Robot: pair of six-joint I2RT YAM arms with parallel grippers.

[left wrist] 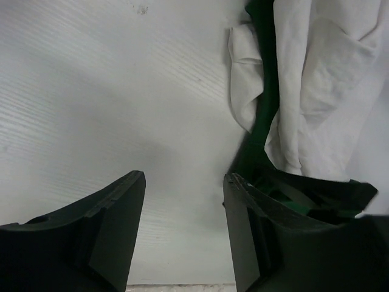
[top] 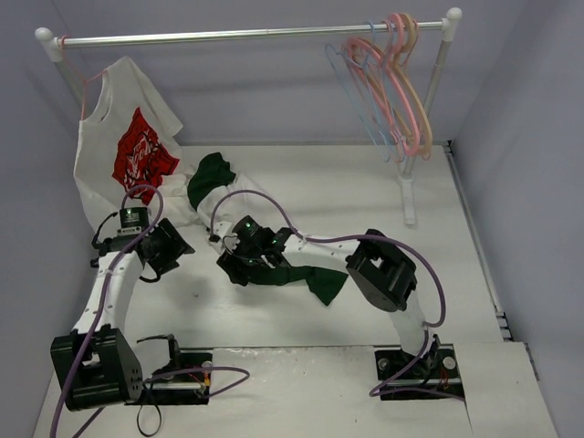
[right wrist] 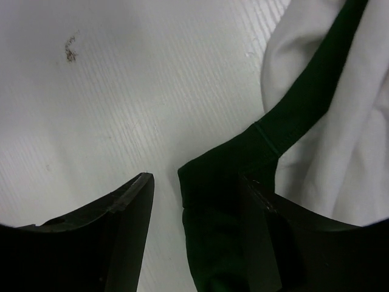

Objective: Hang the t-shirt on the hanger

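A white t-shirt with dark green sleeves and trim lies bunched on the table, its green sleeve (top: 327,282) reaching to the right and another green part (top: 210,178) at the back. My right gripper (top: 233,269) is over the shirt's left front edge; in the right wrist view green cloth (right wrist: 228,182) lies below its open fingers (right wrist: 130,204), not gripped. To the left, my left gripper (top: 173,260) stands open above the bare table. The left wrist view shows green trim (left wrist: 264,115) and white cloth (left wrist: 334,73) at its right finger side. Several hangers (top: 388,91) hang at the rail's right.
A white shirt with a red print (top: 144,155) hangs at the left end of the metal rail (top: 246,35), above the left arm. Bare table (top: 392,196) shows at the back right. Both arms are close together near the shirt.
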